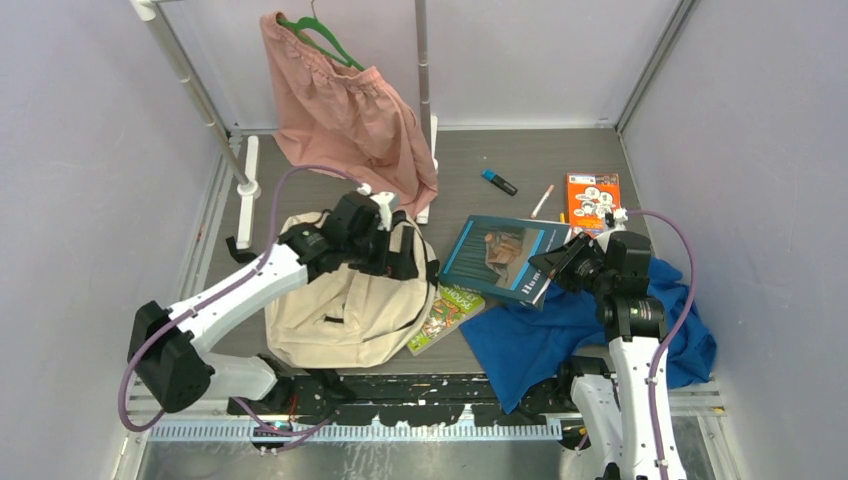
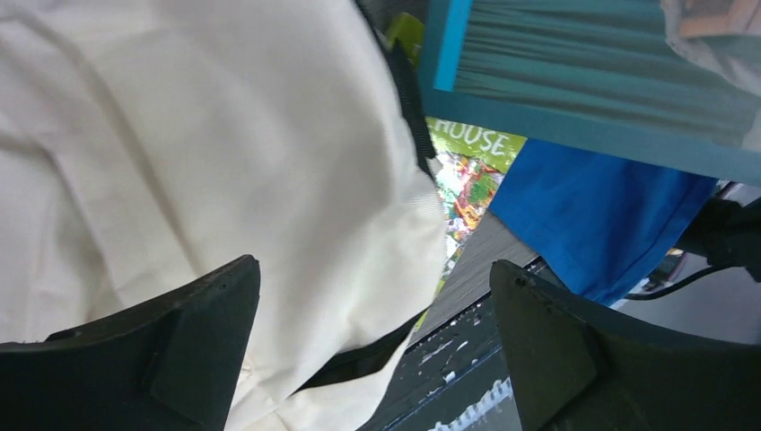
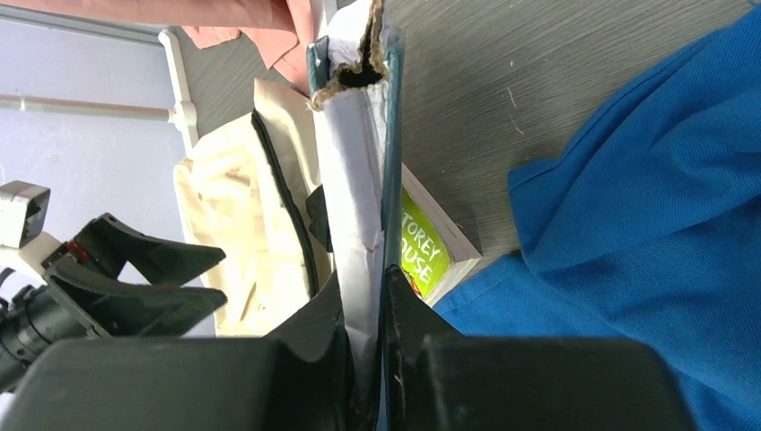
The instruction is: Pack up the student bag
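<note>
A cream cloth bag (image 1: 335, 315) lies slumped on the table with a dark zip along its right side, seen close up in the left wrist view. Over it, near the bag's upper right, my left gripper (image 1: 402, 262) stands open; no object shows between its spread fingers. My right gripper is shut on the edge of a teal hardcover book (image 1: 500, 258), which is held tilted above the table, right of the bag. Partly under the bag's edge lies a green-covered book (image 1: 447, 316).
A blue cloth (image 1: 530, 345) spreads below the right arm. Behind it are an orange box (image 1: 592, 195), a white pen (image 1: 542, 202) and a dark marker with a blue cap (image 1: 499, 182). Pink clothing (image 1: 350, 120) hangs on the rack at the back.
</note>
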